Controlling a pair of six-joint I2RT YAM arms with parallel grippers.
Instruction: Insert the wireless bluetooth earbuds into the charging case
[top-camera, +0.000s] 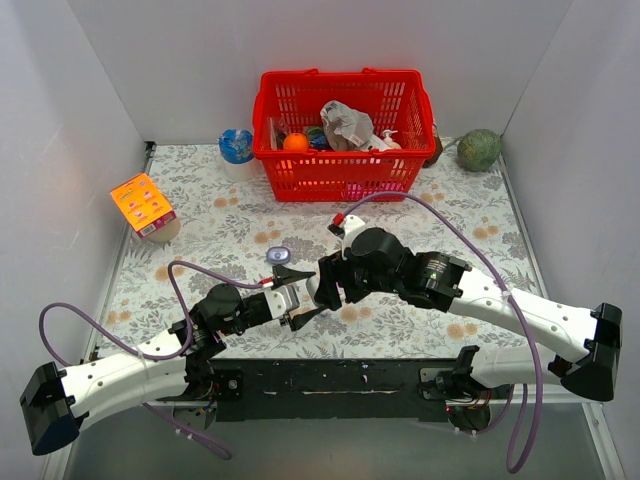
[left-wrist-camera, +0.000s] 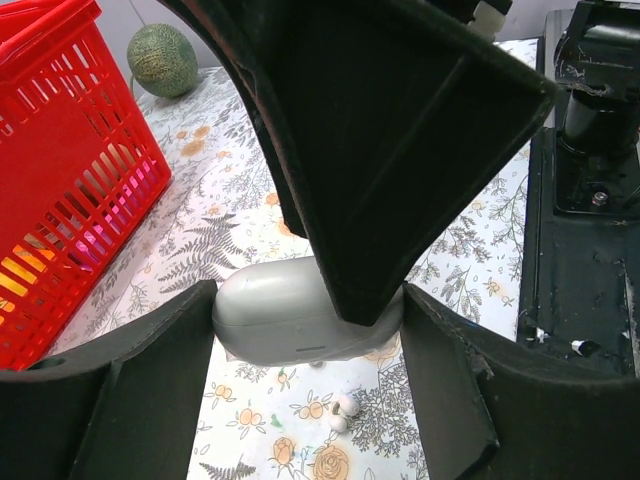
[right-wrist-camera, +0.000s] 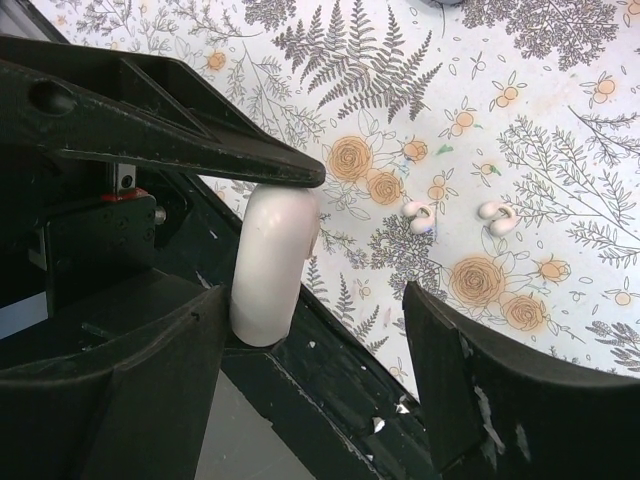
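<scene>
The white charging case (left-wrist-camera: 270, 315) is pinched between the fingertips of my left gripper, held above the table with its seam showing; it looks closed. My right gripper is open at the case (right-wrist-camera: 268, 265), which is nearer its left finger (right-wrist-camera: 190, 350). In the left wrist view a right fingertip (left-wrist-camera: 365, 300) overlaps the case's front; whether they touch, I cannot tell. Two small white earbuds, one (right-wrist-camera: 420, 217) left of the other (right-wrist-camera: 498, 218), lie on the patterned cloth below. From above, the grippers mostly hide the case (top-camera: 314, 291).
A red basket (top-camera: 345, 180) of goods stands at the back, with a green melon (top-camera: 479, 149) on its right and a blue-lidded jar (top-camera: 237, 147) on its left. An orange box (top-camera: 144, 205) sits at left. A small grey-blue oval object (top-camera: 278, 256) lies behind the grippers.
</scene>
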